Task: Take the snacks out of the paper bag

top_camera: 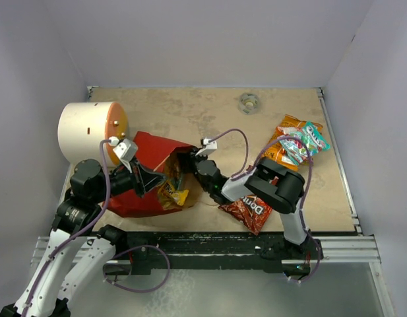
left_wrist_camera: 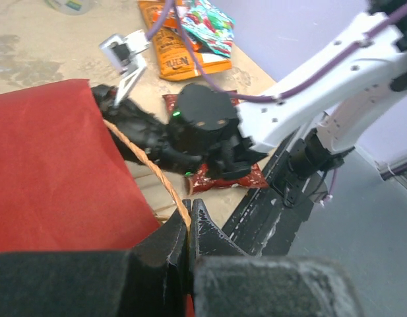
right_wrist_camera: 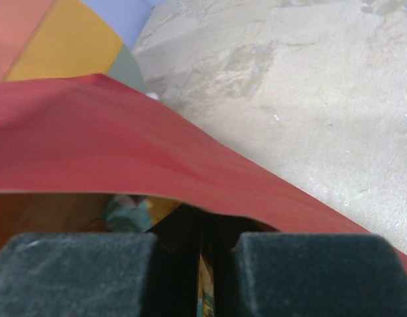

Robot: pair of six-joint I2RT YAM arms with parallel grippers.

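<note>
The red paper bag lies on its side, mouth to the right, a yellow snack pack visible inside. My left gripper is shut on the bag's edge area where the twisted handle runs down to its fingertips. My right gripper is at the bag's mouth, beneath the red rim, with a snack's colours behind; whether it is open or shut is unclear. A Doritos bag and other snack packs lie outside on the right.
A white cylinder stands at the back left. A small round object lies at the back. The board's back middle is clear, with walls around it.
</note>
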